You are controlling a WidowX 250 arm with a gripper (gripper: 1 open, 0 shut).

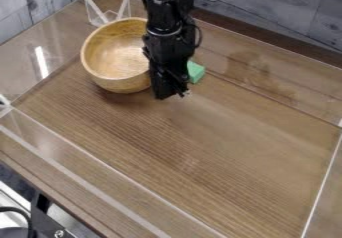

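My black gripper (pixel 163 82) hangs low over the wooden table at the upper centre, beside the right rim of a wooden bowl (pixel 110 44). It looks shut, with nothing visible between its fingers, though the tips are dark and small. A green object (pixel 195 72) lies just behind it to the right, partly hidden by the arm.
The wooden table (pixel 201 162) is clear in front and to the right. A clear plastic stand (pixel 110 9) stands behind the bowl at the back left. A wall edges the back, and black cables lie at the lower left.
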